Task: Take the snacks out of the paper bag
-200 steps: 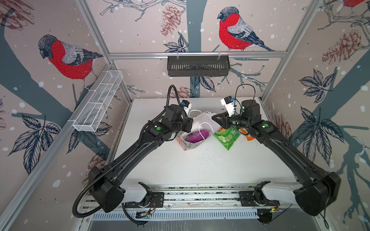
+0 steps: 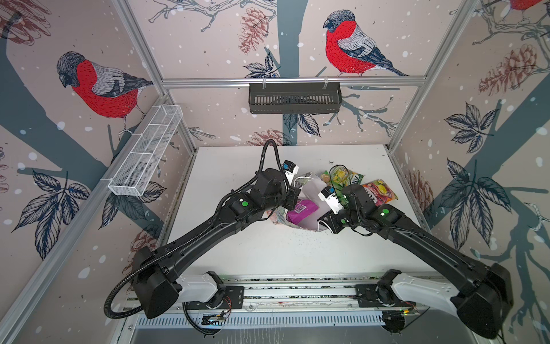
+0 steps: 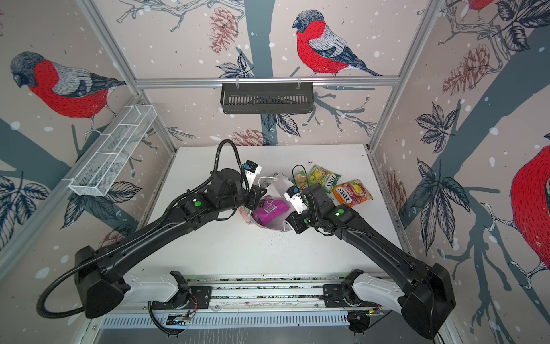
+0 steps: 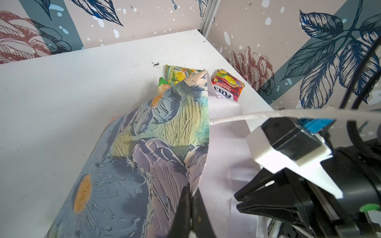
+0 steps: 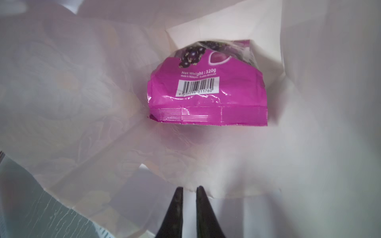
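The flower-printed paper bag (image 4: 131, 178) has its white opening turned toward the table's front in the top views. My left gripper is shut on the bag's rim, with the thin paper edge running into its fingertips. Inside lies a purple snack pack (image 5: 206, 91), barcode side showing, also visible in the top left view as a purple pack (image 2: 302, 212). My right gripper is partly open at the bag's mouth. A narrow gap with nothing in it separates its fingers, and the purple pack lies beyond them.
Outside the bag, at the back right, lie a yellow-green snack pack (image 3: 323, 177) and a red one (image 3: 353, 192). The bag's white handle (image 4: 277, 114) crosses by the right gripper. The table's front and left (image 2: 229, 252) are clear.
My right gripper has come down and toward the front from beside the bag to its mouth. The left gripper has shifted slightly right and down, and the bag's opening has shifted and spread to the right.
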